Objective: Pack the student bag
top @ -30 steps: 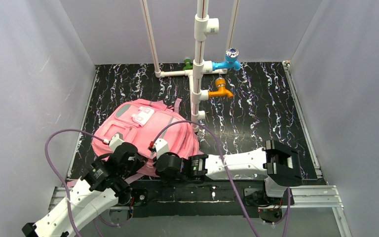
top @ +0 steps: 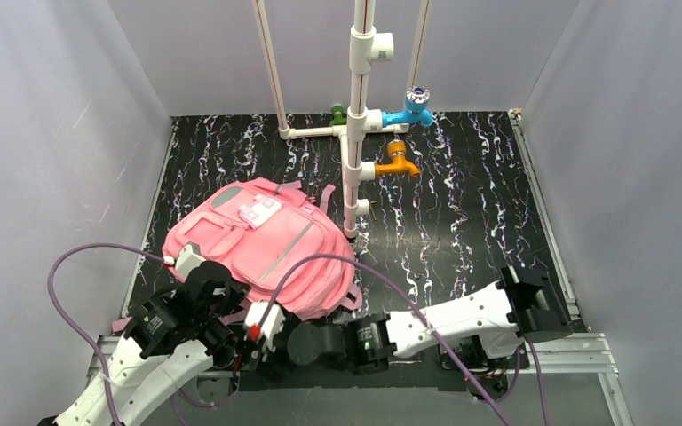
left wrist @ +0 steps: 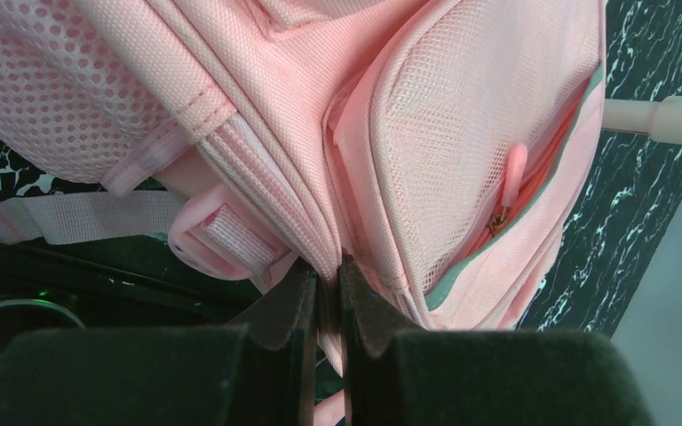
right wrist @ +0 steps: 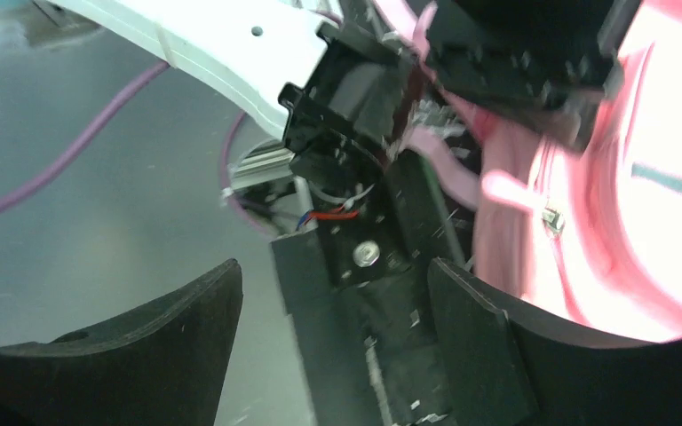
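The pink student bag (top: 275, 240) lies on its side on the dark marbled surface, left of centre in the top view. My left gripper is shut on a fold of its pink fabric, close to a bottom seam beside the mesh side pocket (left wrist: 462, 124). An orange-lined zip with a pink pull (left wrist: 513, 173) shows along that pocket. In the right wrist view, my right gripper stands open, its gap empty. It is in front of the bag's near edge, beside the left arm; part of the bag (right wrist: 675, 231) shows at the right.
A white pipe stand (top: 355, 133) with a blue tap (top: 413, 111) and an orange tap (top: 398, 161) rises right behind the bag. The marbled floor (top: 462, 222) to the right is clear. Both arms are close together at the front edge.
My right gripper has moved toward the front edge. My left gripper has shifted slightly left, keeping its hold.
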